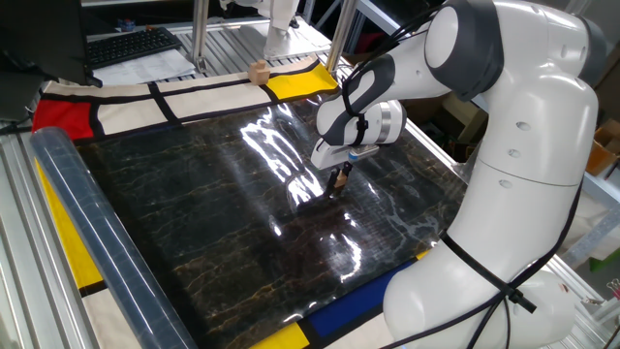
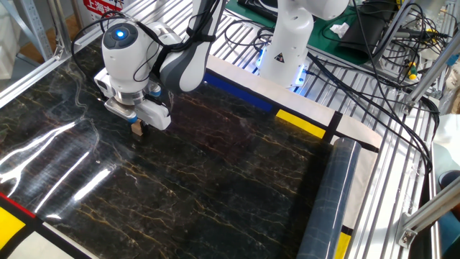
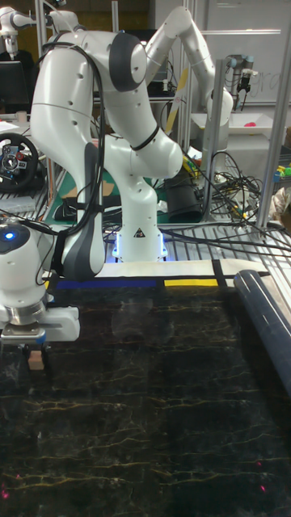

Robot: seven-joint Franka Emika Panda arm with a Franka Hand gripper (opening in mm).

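In exterior view 1, my gripper (image 1: 339, 184) points down over the dark marbled sheet (image 1: 213, 233), right of its middle. A small wooden block (image 1: 341, 180) sits between the two black fingers, which appear shut on it. Part of the same block (image 2: 136, 128) shows under the white hand in exterior view 2. From exterior view 3 the block (image 3: 35, 360) is seen at the left edge, below the gripper (image 3: 32, 358), with a dark finger beside it. Whether the block touches the sheet is hard to tell.
Another wooden piece (image 1: 259, 72) stands on the coloured cloth border at the far edge. A clear rolled-up sheet (image 1: 107, 237) lies along the side opposite my arm. Most of the marbled surface is bare. A keyboard (image 1: 133, 46) lies beyond the cloth.
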